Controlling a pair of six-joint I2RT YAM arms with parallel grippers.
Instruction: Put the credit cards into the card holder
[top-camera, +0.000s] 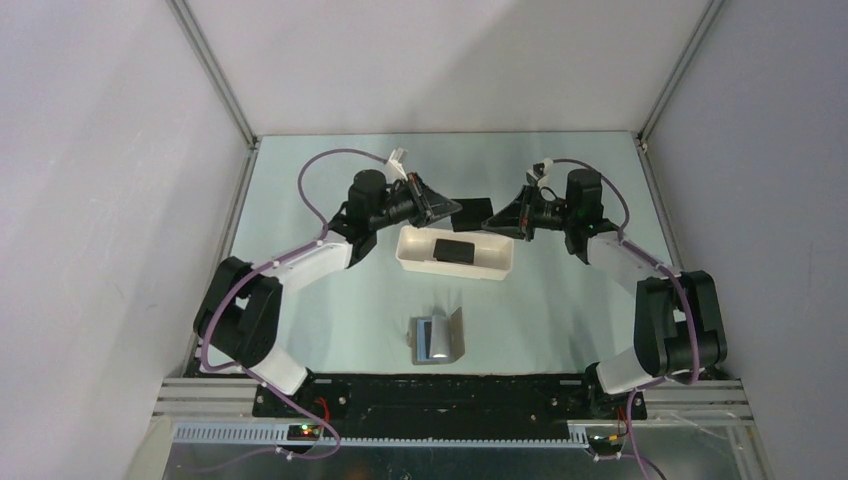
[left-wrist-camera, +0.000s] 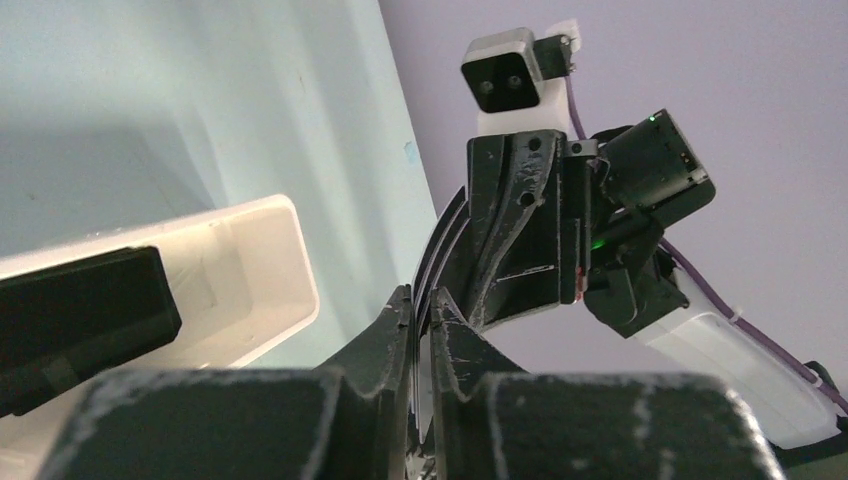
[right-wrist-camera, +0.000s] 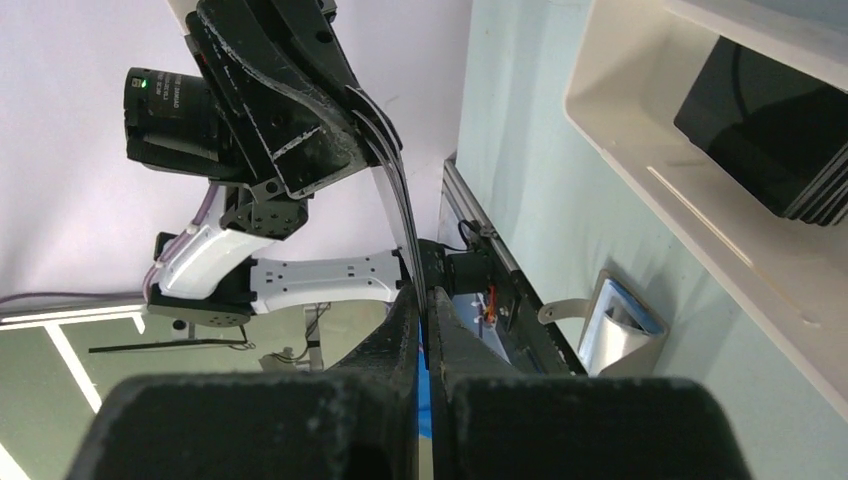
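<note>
Thin black cards (top-camera: 472, 213) hang above the back edge of the white tray, bridging the two grippers. My left gripper (top-camera: 456, 209) is shut on their left side; seen edge-on in the left wrist view, the black cards (left-wrist-camera: 440, 245) run up from between its fingers. On the right side, my right gripper (top-camera: 488, 226) is shut on the same cards (right-wrist-camera: 402, 195), which fan slightly apart in the right wrist view. The grey card holder (top-camera: 457, 333) lies open near the table's front, a blue panel and a silvery flap showing.
A white tray (top-camera: 418, 261) sits mid-table under the grippers, holding a stack of black cards (top-camera: 454, 251). Bare table (top-camera: 345, 310) surrounds the card holder to the left and right.
</note>
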